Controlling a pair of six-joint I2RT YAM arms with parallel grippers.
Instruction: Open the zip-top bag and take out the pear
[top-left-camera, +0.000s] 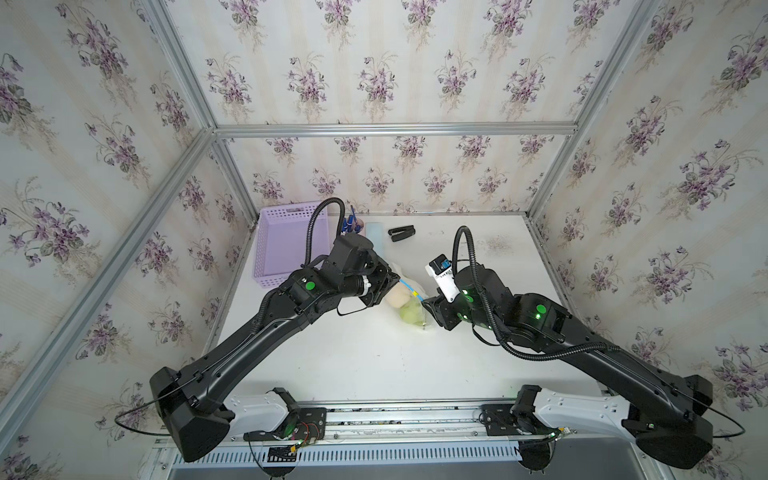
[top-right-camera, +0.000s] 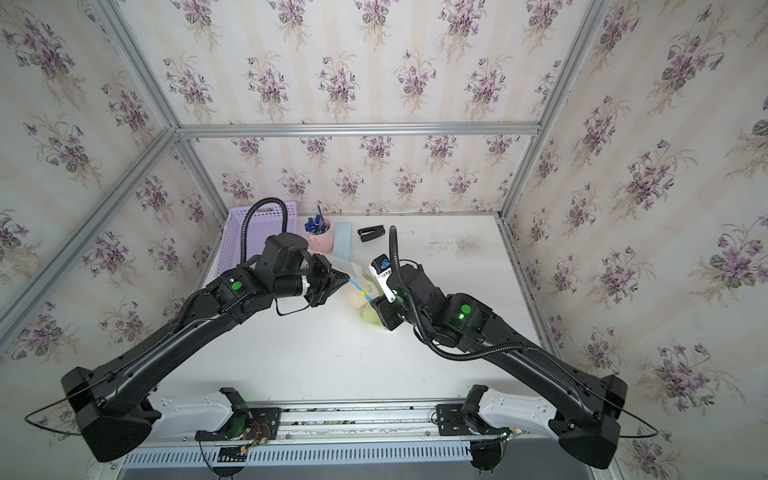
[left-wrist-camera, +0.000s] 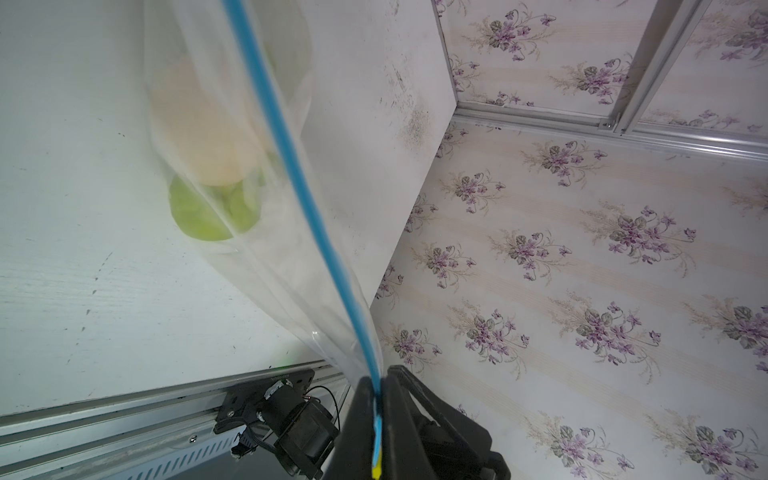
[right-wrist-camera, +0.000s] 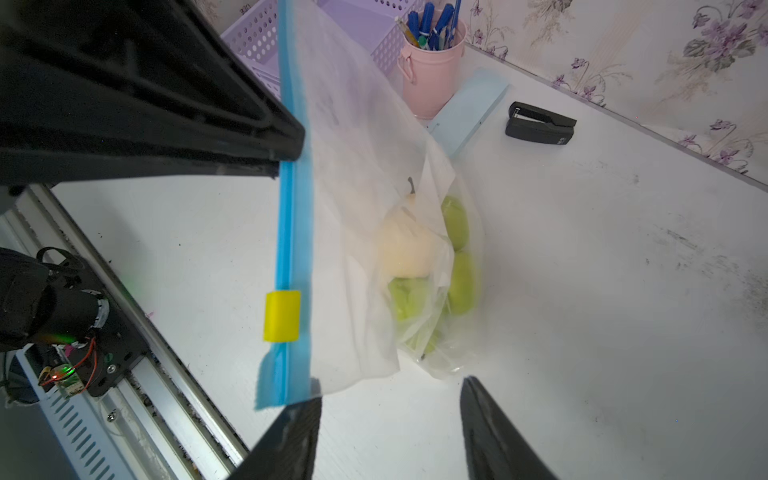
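Note:
A frosted zip bag (right-wrist-camera: 352, 224) with a blue zip strip (left-wrist-camera: 296, 176) and yellow slider (right-wrist-camera: 281, 316) holds green fruit (left-wrist-camera: 208, 212) and a pale round fruit with a stem (right-wrist-camera: 404, 244). My left gripper (top-left-camera: 393, 278) is shut on the bag's top edge, raising it. My right gripper stands open beside the lower end of the strip, near the slider, with its fingers low in the right wrist view.
A purple basket (top-left-camera: 284, 244), pink pen cup (right-wrist-camera: 425, 80), pale blue flat object (right-wrist-camera: 468, 108) and black stapler (right-wrist-camera: 540, 124) stand at the back. The table (right-wrist-camera: 608, 280) is clear on the right.

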